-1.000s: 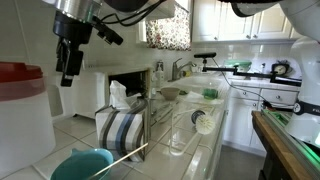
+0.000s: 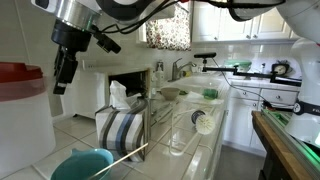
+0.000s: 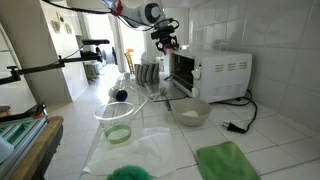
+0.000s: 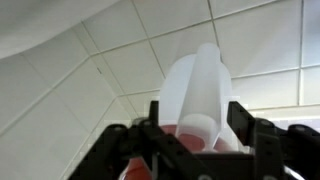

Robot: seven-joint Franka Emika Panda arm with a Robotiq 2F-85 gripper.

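My gripper (image 2: 63, 83) points downward at the left of exterior view 1, beside the white container (image 2: 25, 125) with its red lid (image 2: 18, 74). In exterior view 2 the gripper (image 3: 167, 46) is small and far back, near the toaster oven. The wrist view has the dark fingers (image 4: 150, 125) standing apart. A white rounded, rod-like piece (image 4: 203, 95) lies in line with the gap, with a paler white shape behind it and something red below. Contact between it and the fingers cannot be made out.
A striped holder (image 2: 121, 132) stands near the wall, with a teal bowl (image 2: 84, 164) and a thin stick in front. The white toaster oven (image 3: 222, 75), a pale bowl (image 3: 191, 116) and a green cloth (image 3: 226, 162) occupy the counter. Bare tile lies around the cloth.
Between about a second ago and now, my gripper has shifted slightly left in exterior view 1. The counter objects have stayed in place.
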